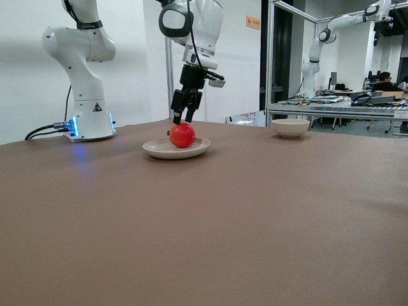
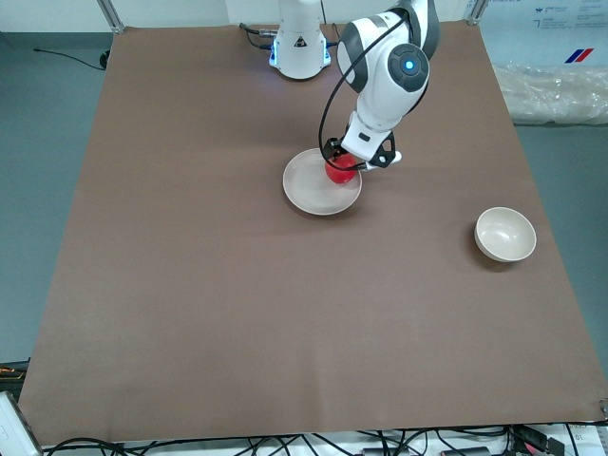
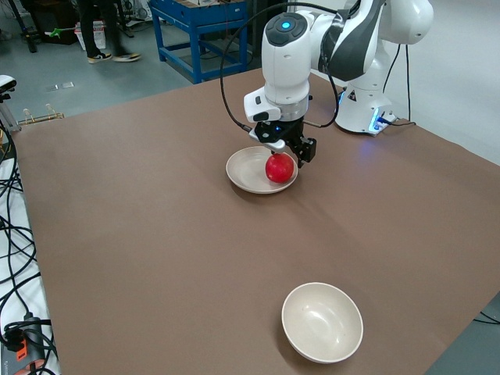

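A red ball, apple-like (image 1: 182, 136) (image 3: 279, 169), rests on a shallow pale plate (image 2: 313, 191) (image 3: 248, 173). My black gripper (image 1: 182, 117) hangs just above it, pointing down, its two fingers apart with nothing seen between them. In the left view the gripper's housing partly covers the ball. A white bowl (image 2: 504, 235) (image 1: 291, 127) (image 3: 322, 323) stands apart from the plate, toward the right of the left view.
The brown tabletop (image 2: 285, 332) is otherwise clear. My arm's white base (image 2: 299, 47) stands at the back edge, with cables beside it. Cables and hardware lie along the table's border.
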